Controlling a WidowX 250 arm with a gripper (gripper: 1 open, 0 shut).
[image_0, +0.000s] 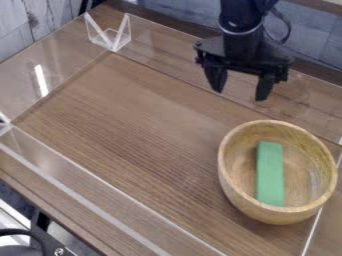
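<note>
My black gripper hangs over the upper right of the wooden table, its two fingers apart and open, with nothing seen between them. Below it, at the lower right, a wide tan bowl holds a green oblong block lying lengthwise inside. The gripper is above and behind the bowl in the view, clear of it.
A small white wire-like holder stands at the upper left. The table is otherwise bare across its left and middle. A dark cable or part shows at the bottom left corner.
</note>
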